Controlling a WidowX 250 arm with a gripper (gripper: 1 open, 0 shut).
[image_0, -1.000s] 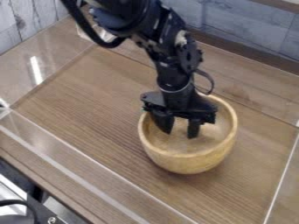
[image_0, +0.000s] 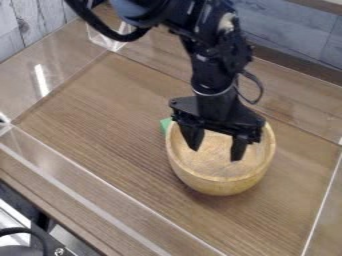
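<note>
My black gripper (image_0: 218, 134) is over a wooden bowl (image_0: 218, 180), pointing down with its two fingers apart and nothing visible between them. The bowl stands on the wooden table toward the lower right, its back rim partly hidden by the gripper. A small green item (image_0: 166, 127) shows just left of the bowl, mostly hidden behind it and the gripper.
The wooden table (image_0: 87, 125) is clear on the left and in front. A clear container (image_0: 107, 30) stands at the back left, by the wall. Dark cables lie at the lower left corner, off the tabletop.
The gripper has risen and come out from deeper in the bowl, and the arm has shifted a little to the right. More of the bowl's inside shows.
</note>
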